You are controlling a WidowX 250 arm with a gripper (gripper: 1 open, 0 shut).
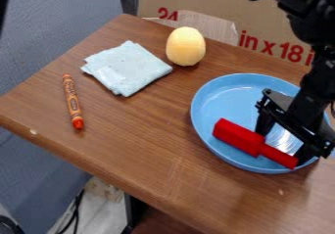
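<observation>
A red rolling-pin-like object (238,137) lies in a light blue plate (215,101) at the right of the table. My black gripper (280,126) is lowered into the plate, over and behind the red object, with a silvery surface showing between or beside its fingers. Its fingers partly hide one another, and whether it holds anything is unclear.
A folded pale cloth (127,68) and an orange stick-like wrapper (73,103) lie on the left of the wooden table (131,150). A yellow egg-shaped object (186,46) stands at the back, before a cardboard box (254,18). The front-middle is clear.
</observation>
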